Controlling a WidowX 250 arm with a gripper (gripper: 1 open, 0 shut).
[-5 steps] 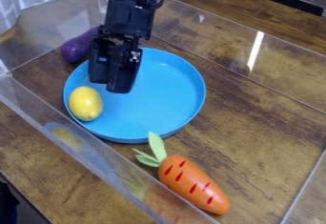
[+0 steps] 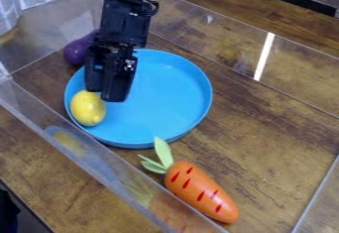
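My black gripper [image 2: 109, 82] hangs open over the left half of a blue plate [image 2: 166, 100], its fingers pointing down just above and behind a yellow oval object [image 2: 87, 108], which looks like a toy lemon or potato on the plate. An orange toy carrot [image 2: 200, 189] with pale green leaves lies off the plate at the front right. A purple toy vegetable [image 2: 78, 50], perhaps an eggplant, is partly visible behind the plate at the upper left.
Clear plastic walls run along the left foreground and around the wooden surface [image 2: 259, 118]. The wood to the right of the plate is bare.
The gripper has shifted very slightly to the left over the plate. The plate and toys look essentially unmoved.
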